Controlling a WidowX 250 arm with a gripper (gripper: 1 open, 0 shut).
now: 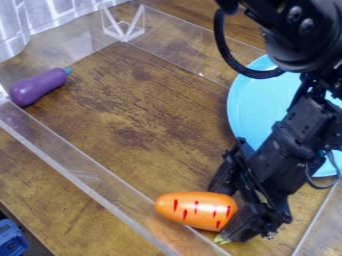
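An orange toy carrot [193, 208] with red streaks lies at the bottom of the view against a clear plastic wall. My black gripper [243, 196] is low over its right end, fingers around or just beside the green-topped end. Whether the fingers are closed on it is hard to tell, as the dark parts overlap.
A light blue plate [251, 105] lies at the right, partly behind the arm. A purple toy eggplant [38, 87] rests at the upper left by the clear wall. The middle of the wooden surface is bare. A blue object [8, 238] sits outside at the lower left.
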